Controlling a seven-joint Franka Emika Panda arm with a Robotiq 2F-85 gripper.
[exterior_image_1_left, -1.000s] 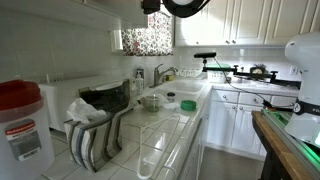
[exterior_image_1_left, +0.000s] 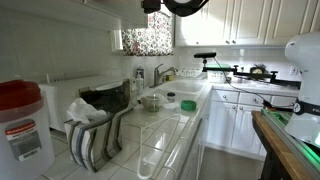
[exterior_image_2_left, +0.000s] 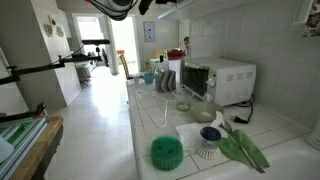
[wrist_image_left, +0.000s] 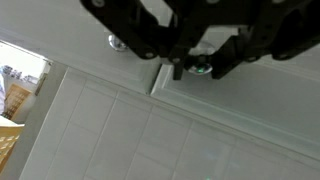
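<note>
High in the wrist view, my gripper is shut on a round, shiny cabinet knob (wrist_image_left: 199, 62). The knob sits on a white cabinet door (wrist_image_left: 225, 108) and is partly hidden by the dark fingers. A second round knob (wrist_image_left: 117, 43) shows on the neighbouring panel, to the left. In the first exterior view, my gripper (exterior_image_1_left: 151, 6) is up at the top edge by the white upper cabinets (exterior_image_1_left: 118, 8), and the grasped knob cannot be made out there. The gripper (exterior_image_2_left: 145, 6) also reaches the top edge of the second exterior view.
Far below, the counter holds a red-lidded container (exterior_image_1_left: 24, 125), a grey rack (exterior_image_1_left: 96, 138), a toaster oven (exterior_image_2_left: 222, 80) and a green bowl (exterior_image_2_left: 167, 152). Green leaf-shaped items (exterior_image_2_left: 243, 148) lie near the wall. A wooden table edge (exterior_image_1_left: 280, 145) stands on the right.
</note>
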